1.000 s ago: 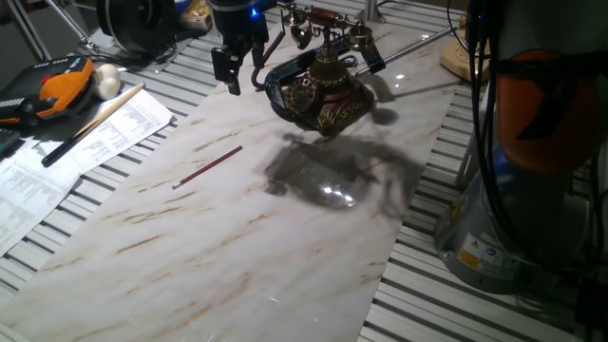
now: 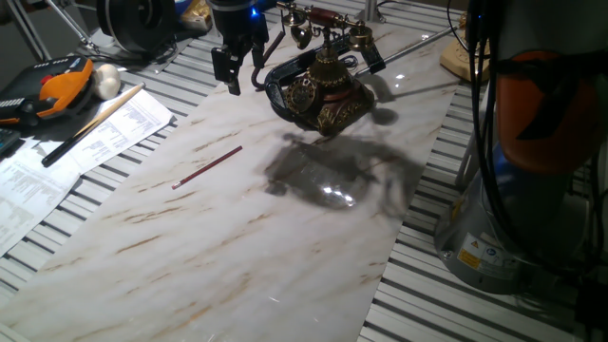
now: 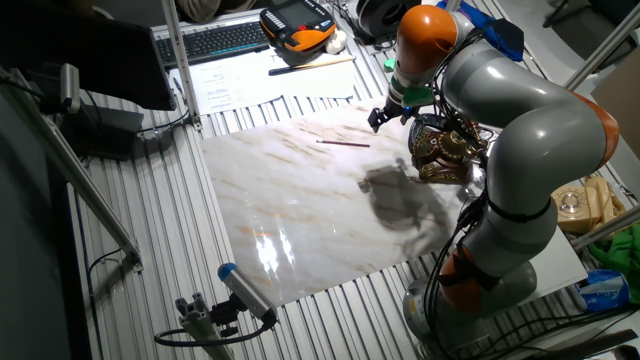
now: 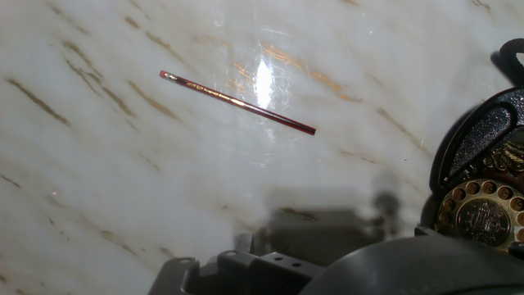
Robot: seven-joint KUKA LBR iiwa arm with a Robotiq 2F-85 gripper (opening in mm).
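Observation:
A dark red pencil (image 4: 237,102) lies flat on the marble-patterned board (image 2: 190,256), alone on bare surface; exterior view 2 shows the same pencil (image 3: 343,143) left of the arm. An ornate bronze-and-red rotary telephone (image 2: 330,93), its handset on top, is at the board's far part, close beside the gripper. My gripper (image 2: 228,74) hangs above the board, apart from the pencil. In the wrist view only dark gripper parts fill the bottom edge, and the fingertips' spacing does not show clearly. Nothing is visibly held.
Papers with a long thin stick (image 2: 93,123), an orange-black device (image 2: 46,90) and a keyboard (image 3: 215,52) lie beyond the board. A beige telephone (image 3: 575,208) sits behind the arm's base. The board's near half is free; a camera (image 3: 248,290) stands at its edge.

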